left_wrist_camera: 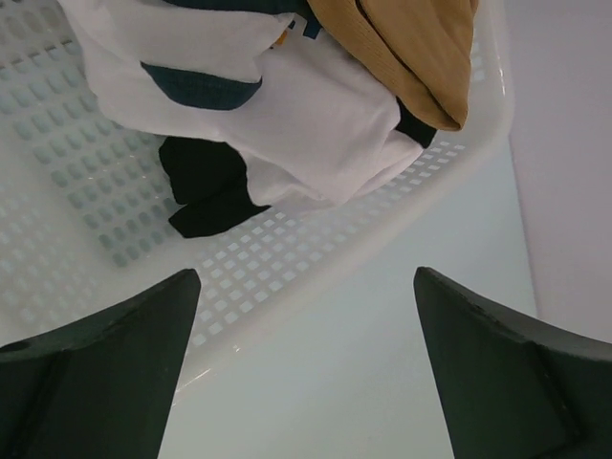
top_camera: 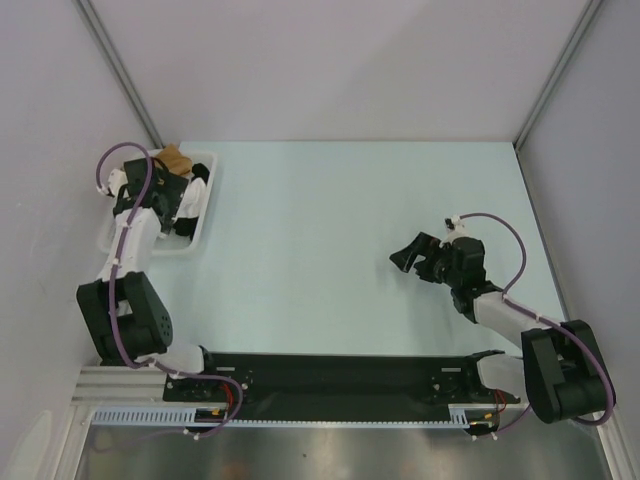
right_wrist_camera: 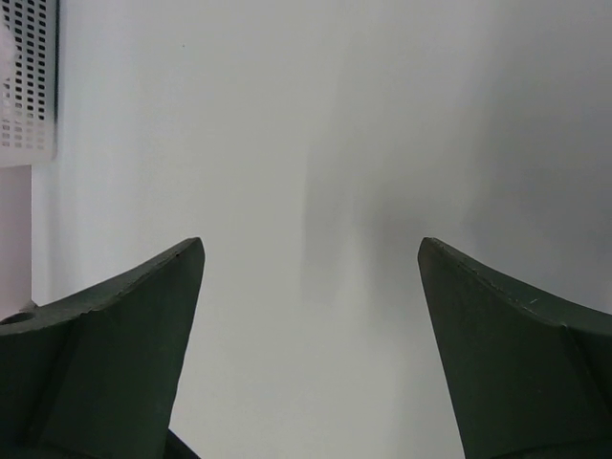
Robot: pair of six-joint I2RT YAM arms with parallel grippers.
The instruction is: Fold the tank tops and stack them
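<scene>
A brown cloth (left_wrist_camera: 402, 48), a white cloth with dark green trim (left_wrist_camera: 320, 124) and a black cloth (left_wrist_camera: 210, 182) lie heaped in the white perforated basket (left_wrist_camera: 392, 215). In the top view this basket (top_camera: 210, 165) stands at the back left of the table. My left gripper is open above it, fingers wide apart with nothing between them. From above, the left arm covers much of the heap. At the right of the table hangs my right gripper (top_camera: 408, 262), open and empty over bare surface.
The light tabletop (top_camera: 310, 240) is clear between basket and right arm. Pale walls (top_camera: 350, 70) bound the back and sides. A corner of the basket (right_wrist_camera: 29, 134) shows at the upper left of the right wrist view.
</scene>
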